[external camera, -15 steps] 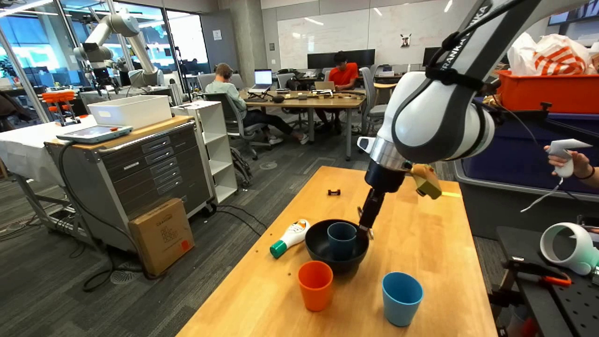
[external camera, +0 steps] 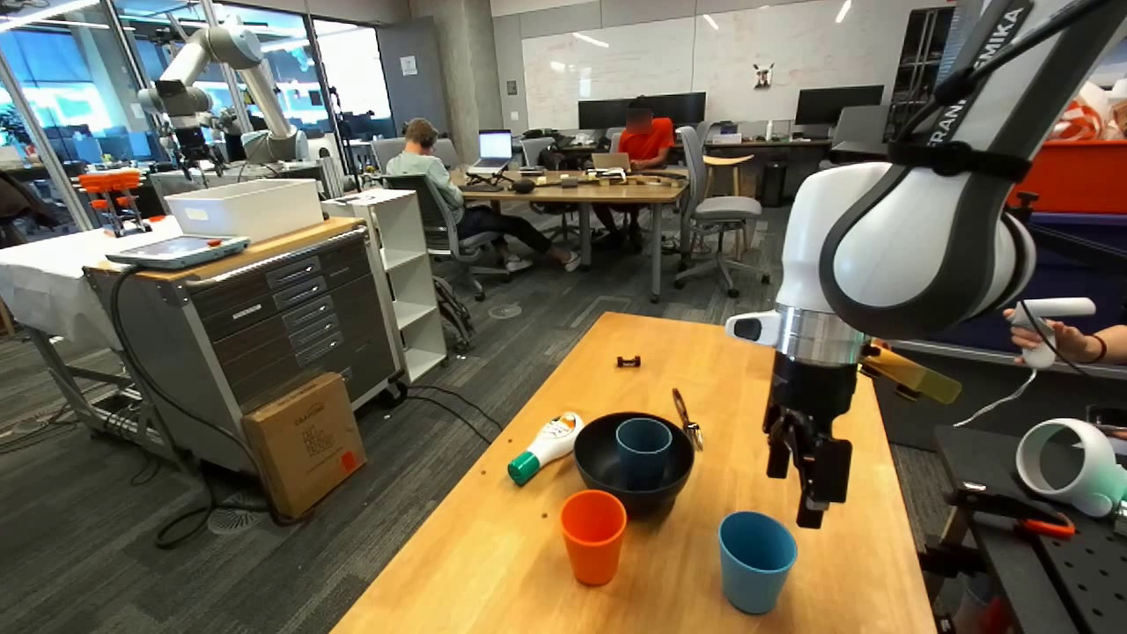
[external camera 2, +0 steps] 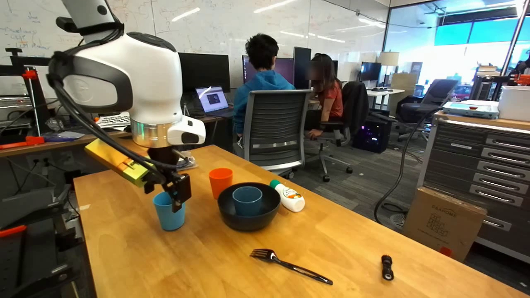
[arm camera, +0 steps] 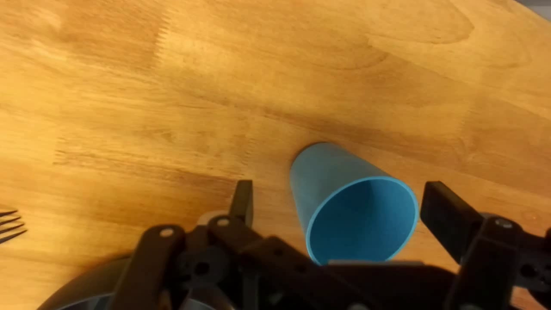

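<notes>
A light-blue cup (external camera: 756, 576) stands upright on the table, apart from the other items. My gripper (external camera: 808, 475) hangs above the table close to this cup, fingers open and empty. In the wrist view the light-blue cup (arm camera: 330, 178) shows between the two spread fingers, its rim nearer the right finger (arm camera: 449, 219); whether it touches is hard to tell. A darker blue cup (external camera 2: 247, 201) sits inside the black bowl (external camera 2: 231, 218). Beside the bowl stands an orange cup (external camera: 593, 539), upright.
A white bottle with a green cap (external camera: 549, 444) lies beside the bowl. On the table also lie a black fork (external camera 2: 293, 267) and a small black dumbbell-shaped object (external camera 2: 387, 268). The table (external camera 2: 208, 270) in front of the bowl is mostly bare.
My gripper has left the bowl's edge and moved across to the light-blue cup, turning more upright. The cups, bowl and bottle stay where they were.
</notes>
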